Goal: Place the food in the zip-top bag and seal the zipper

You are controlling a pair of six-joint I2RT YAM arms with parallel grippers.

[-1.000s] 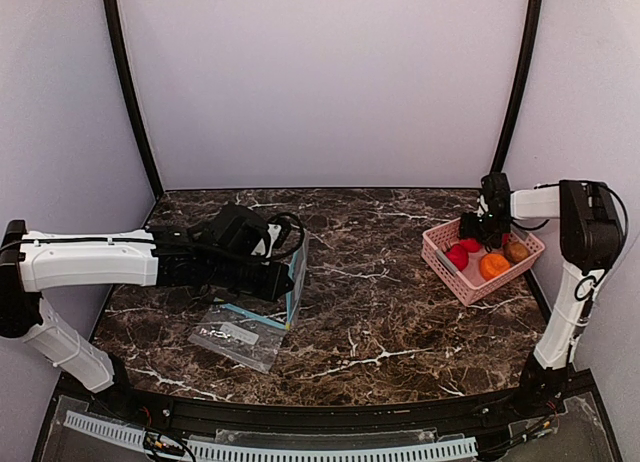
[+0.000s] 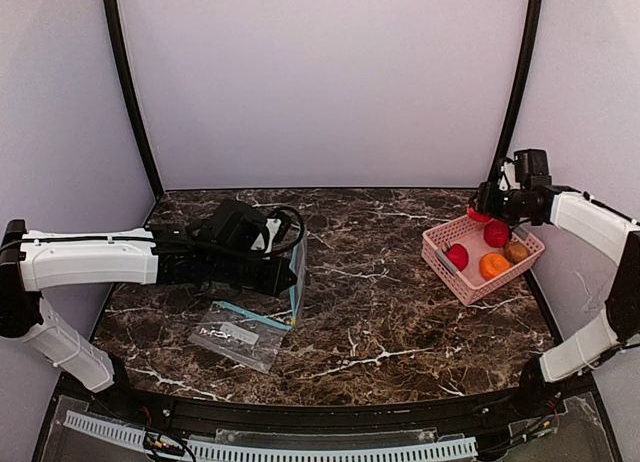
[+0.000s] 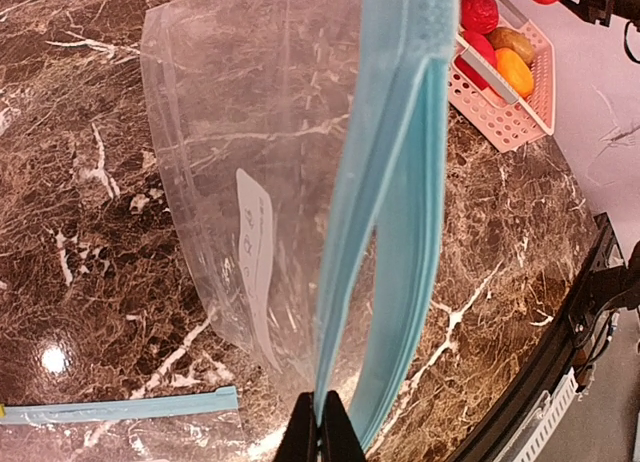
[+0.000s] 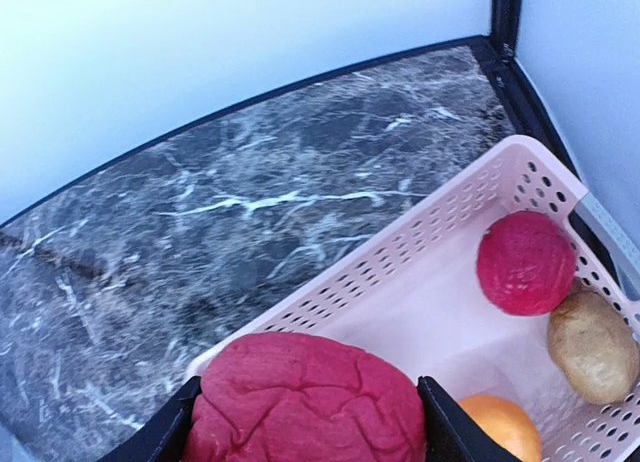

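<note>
My left gripper is shut on the blue zipper edge of an upright clear bag (image 3: 250, 132), whose mouth gapes a little. Another clear bag (image 2: 235, 337) with a blue strip lies flat on the table. At the right, my right gripper is shut on a red round food (image 4: 305, 397), raised over the back of the pink basket (image 2: 455, 287). Inside the basket are another red food (image 4: 525, 262), a brown one (image 4: 590, 347), an orange one (image 4: 495, 427) and, in the top view, one more red piece (image 2: 457, 257).
The middle and front right of the dark marble table (image 2: 370, 332) are clear. Pale walls border the back and sides, with a dark frame along the table's edges.
My right gripper has risen out of the basket with the red food in it, and its arm has changed posture. The left arm is nearly unmoved.
</note>
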